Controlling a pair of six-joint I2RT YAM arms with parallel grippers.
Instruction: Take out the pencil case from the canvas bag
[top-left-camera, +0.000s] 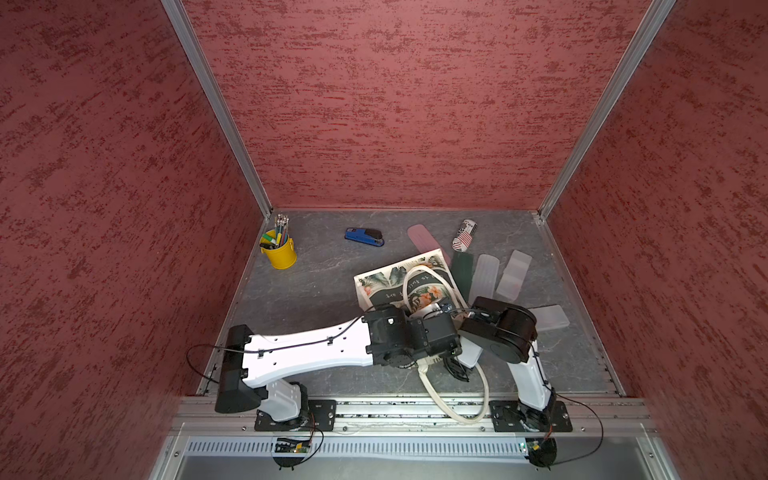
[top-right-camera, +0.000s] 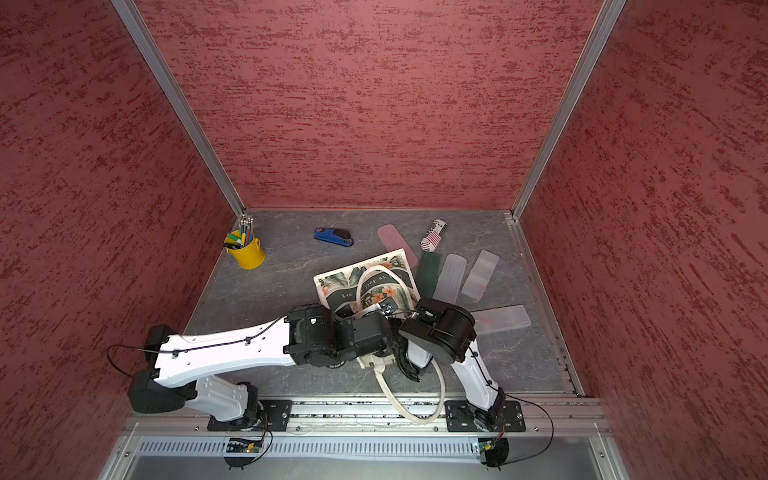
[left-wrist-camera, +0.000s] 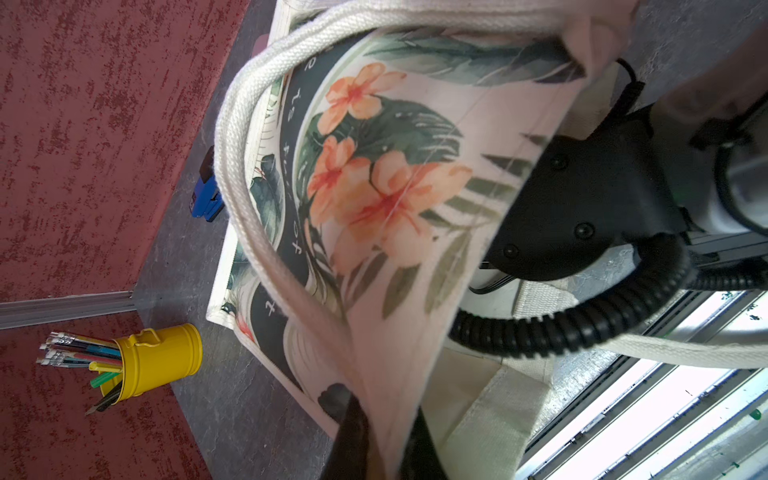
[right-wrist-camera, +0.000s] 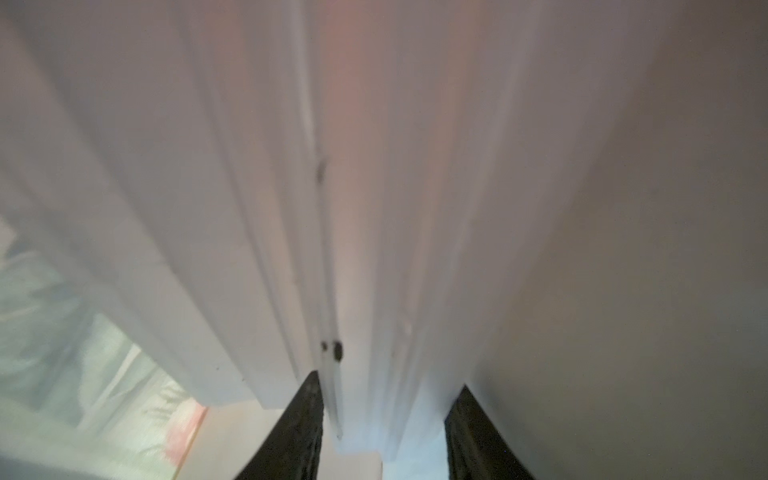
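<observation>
The canvas bag (top-left-camera: 384, 280) with floral print and white rope handles lies mid-table under both arms. In the left wrist view my left gripper is shut on the bag's fabric (left-wrist-camera: 392, 216), pinching a flap of it. My right gripper is inside the bag, in the right wrist view, part open around the lower end of a translucent ribbed plastic case (right-wrist-camera: 360, 240), likely a pencil case; whether it grips it is unclear in the blur. From above, the arms hide both gripper tips.
A yellow pencil cup (top-left-camera: 280, 254) stands at the left, a blue stapler (top-left-camera: 364, 237) at the back. Several pencil cases (top-left-camera: 484, 276) and a patterned case (top-left-camera: 464, 234) lie on the right. The left half of the table is mostly clear.
</observation>
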